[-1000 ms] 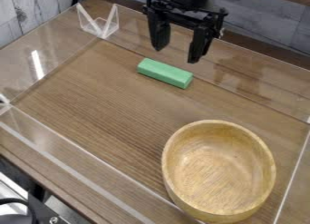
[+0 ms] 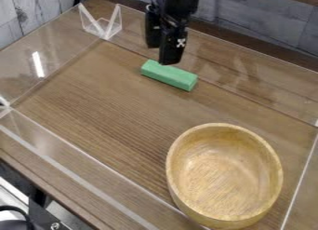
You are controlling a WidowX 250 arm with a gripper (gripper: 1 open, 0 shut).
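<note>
My black gripper (image 2: pixel 165 46) hangs over the back of the wooden table, just above and behind a green block (image 2: pixel 169 75) that lies flat on the surface. Its fingers point down and look apart, with nothing visible between them. A large tan bowl (image 2: pixel 224 175) sits at the front right.
A small clear wire-like object (image 2: pixel 102 21) stands at the back left. The middle and left of the table (image 2: pixel 93 122) are bare, and the table's left edge runs along the lower left.
My gripper has moved left and turned, so that it looks narrower in the view. The green block and the bowl have not moved.
</note>
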